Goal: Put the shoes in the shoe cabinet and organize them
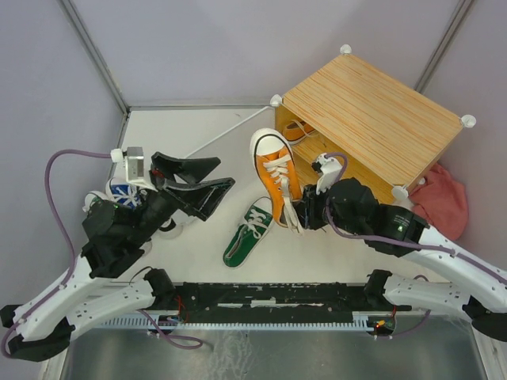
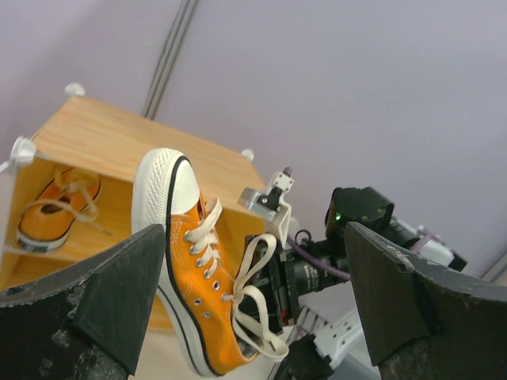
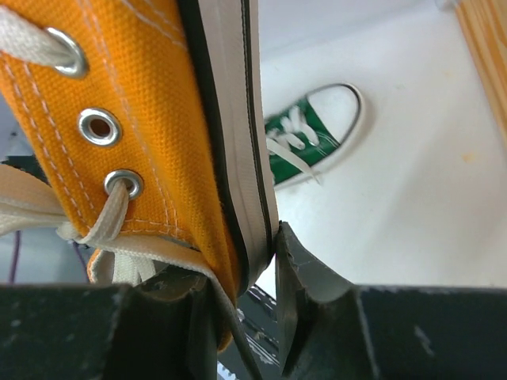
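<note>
An orange shoe (image 1: 276, 170) with white laces hangs in the air, toe up, before the cabinet. My right gripper is shut on the orange shoe (image 3: 142, 127) near its heel. Well to the left of it, my left gripper (image 1: 223, 175) stands open and empty; in the left wrist view the shoe (image 2: 202, 285) shows beyond the left fingers (image 2: 87, 317). The wooden cabinet (image 1: 372, 115) is at the back right, another orange shoe (image 2: 59, 208) inside on its upper shelf. A green shoe (image 1: 248, 231) lies on the white surface below the held one.
Blue and green shoes (image 1: 121, 190) lie at the left, partly behind my left arm. A red cloth (image 1: 444, 202) sits right of the cabinet. Bare white surface (image 1: 198, 249) lies between the left arm and the green shoe.
</note>
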